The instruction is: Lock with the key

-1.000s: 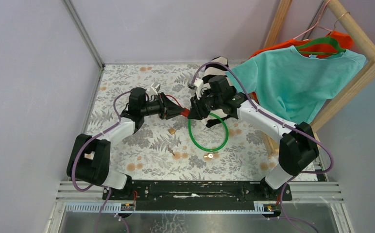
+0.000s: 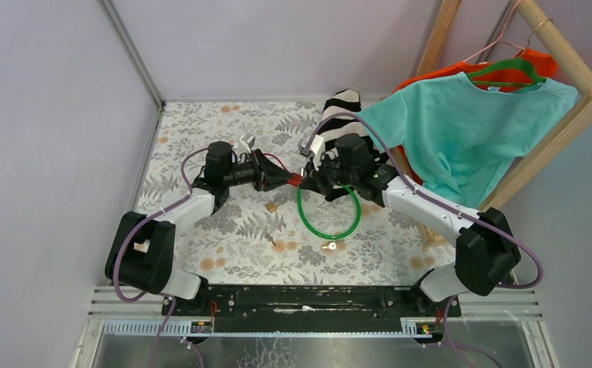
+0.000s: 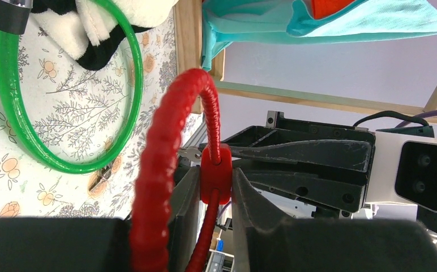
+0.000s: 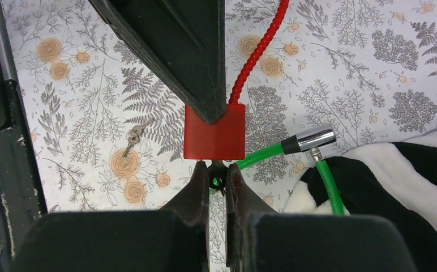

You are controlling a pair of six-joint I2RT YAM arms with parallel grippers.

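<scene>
A red lock (image 2: 295,179) with a red beaded cable is held up between the fingertips of my left gripper (image 2: 287,178), which is shut on it; the left wrist view shows the lock body (image 3: 216,174) between those fingers. My right gripper is shut on a small key with a dark head, its shank at the underside of the lock (image 4: 214,131) in the right wrist view; how far it is inserted I cannot tell.
A green cable lock (image 2: 327,236) lies below the grippers, with loose keys (image 4: 135,134) and small pieces nearby. A striped cloth (image 2: 341,102) is at the back. A wooden rack (image 2: 561,134) with hanging shirts fills the right side.
My right arm has shifted slightly, its wrist and elbow a little lower in the top view. My left arm and the lock look almost unchanged.
</scene>
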